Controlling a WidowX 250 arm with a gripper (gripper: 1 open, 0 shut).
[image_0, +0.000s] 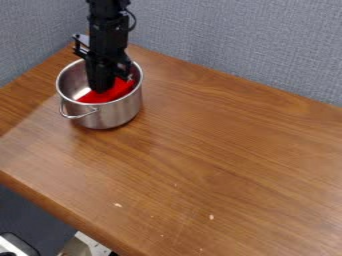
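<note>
A steel pot (100, 114) with a wire handle stands at the back left of the wooden table. A red object (111, 93) lies inside it. My black gripper (102, 74) reaches down from above into the pot, over the red object. Its fingertips are dark and partly hidden, so whether it is open, shut or holding the red object cannot be seen.
The wooden table (227, 170) is bare to the right and front of the pot. Grey padded walls stand behind and to the left. The table's edge runs along the lower left.
</note>
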